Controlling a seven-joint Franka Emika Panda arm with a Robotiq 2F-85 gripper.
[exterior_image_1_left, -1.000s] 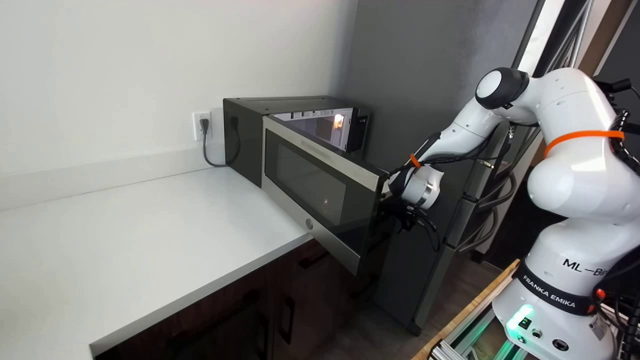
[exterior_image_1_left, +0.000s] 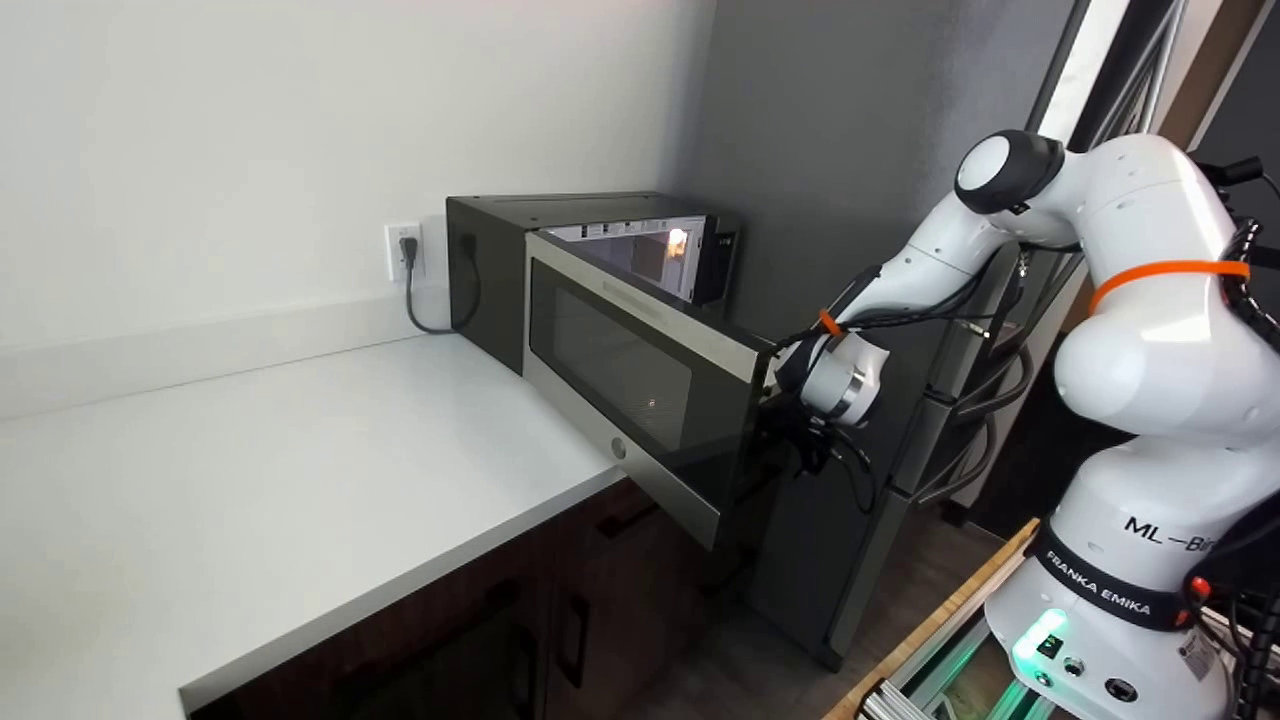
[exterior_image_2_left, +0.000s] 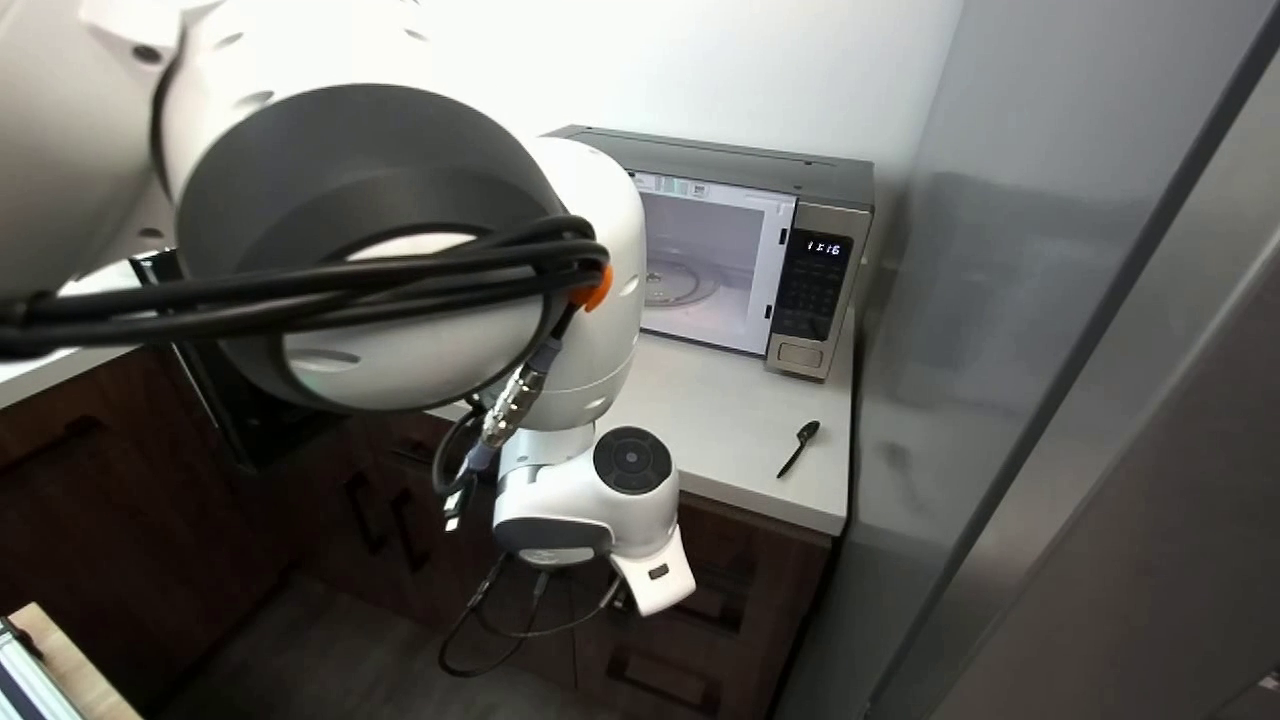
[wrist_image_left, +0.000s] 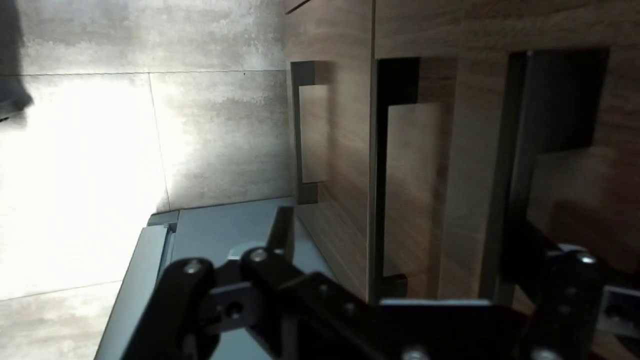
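My gripper is open, and the nearest drawer handle shows between its dark fingers in the wrist view. It faces down along the wooden cabinet fronts, where several black bar handles show, among them a middle drawer handle (wrist_image_left: 376, 180) and a nearer handle (wrist_image_left: 517, 174). The microwave (exterior_image_2_left: 828, 282) sits on the counter with its door (exterior_image_1_left: 648, 384) swung wide. In the first exterior view, my hand (exterior_image_1_left: 846, 378) is beside the door's free edge, which partly hides it. Whether they touch cannot be told. The glass turntable (exterior_image_2_left: 678, 284) shows inside the lit microwave. A black spoon (exterior_image_2_left: 798, 448) lies on the counter.
The grey fridge (exterior_image_1_left: 828, 180) closes off the right side of the counter. Its handles (exterior_image_1_left: 990, 402) stick out near the arm. To the left of the microwave, the white counter (exterior_image_1_left: 300, 480) is bare. Grey floor tiles (wrist_image_left: 222, 132) show beneath the gripper.
The arm has shifted only very slightly, and the cables at the hand hang a little differently. The microwave door stands at the same angle.
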